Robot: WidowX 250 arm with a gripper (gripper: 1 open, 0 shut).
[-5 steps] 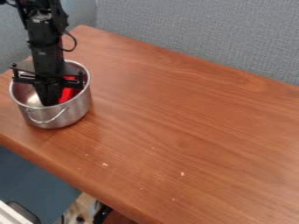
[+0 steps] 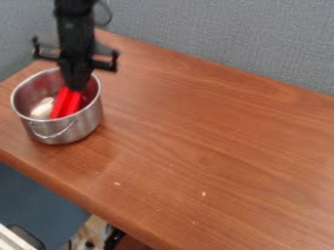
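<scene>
A steel pot [image 2: 80,125] with a wire handle stands at the left edge of the wooden table. Inside it are a red object [image 2: 66,103] and a pale item [image 2: 43,108]. My black gripper [image 2: 78,80], blurred, hangs over the pot just above the red object. Its fingertips are too blurred to make out whether they touch that object or hold anything.
The wooden table [image 2: 222,146] is clear to the right of the pot. A grey padded wall [image 2: 248,49] runs along the back. Cables and white items lie below the table's front left edge.
My gripper has risen out of the pot and shifted slightly right, uncovering more of the red object and the pale item.
</scene>
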